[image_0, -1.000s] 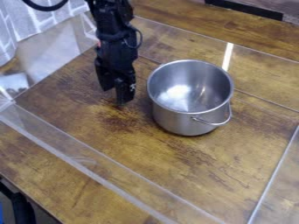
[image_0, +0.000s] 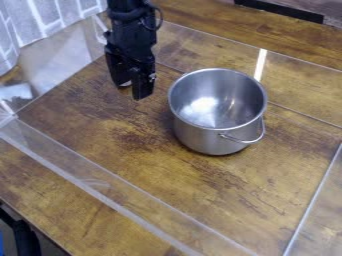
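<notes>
The black robot gripper (image_0: 131, 82) hangs from the top of the view, low over the wooden table at left of a large steel pot (image_0: 217, 110). Its fingers point down, a short way apart from the pot. Whether it is open or shut is unclear. A small pale object (image_0: 120, 83) is partly hidden behind it, too small to make out.
The wooden table (image_0: 120, 170) is bare in front and to the right. Clear plastic walls edge it at left, bottom and right. A white crumpled material (image_0: 27, 35) lies beyond the left wall.
The gripper has risen, and sits higher in the view. The pot has stayed in place.
</notes>
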